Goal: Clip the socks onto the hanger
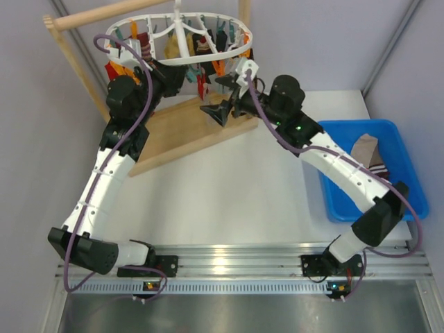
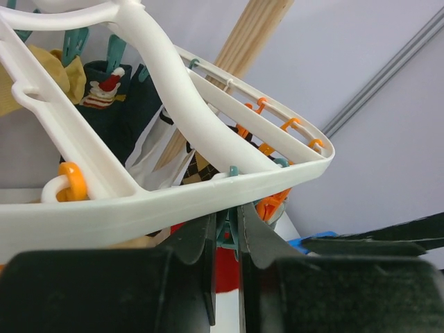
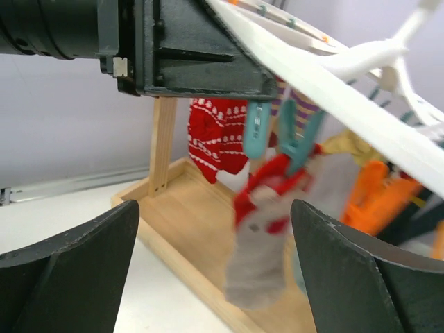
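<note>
At the front rim of the white round hanger (image 1: 208,57), my left gripper (image 1: 182,75) has its fingers close on both sides of a teal clip (image 2: 227,225). A grey sock with red parts (image 3: 258,243) hangs below the rim, its red top against a teal clip (image 3: 298,132); part of this is blurred, so how firmly it is gripped cannot be told. My right gripper stands open near this sock, its fingers (image 3: 104,243) wide apart with nothing held. In the blue bin (image 1: 334,201) lies a beige sock with a dark striped cuff (image 1: 365,149).
Several clipped socks crowd the hanger, including a red patterned one (image 3: 218,132) and one with orange clips (image 3: 374,198). A wooden stand (image 1: 159,139) carries the hanger. The white table (image 1: 222,194) is clear in front.
</note>
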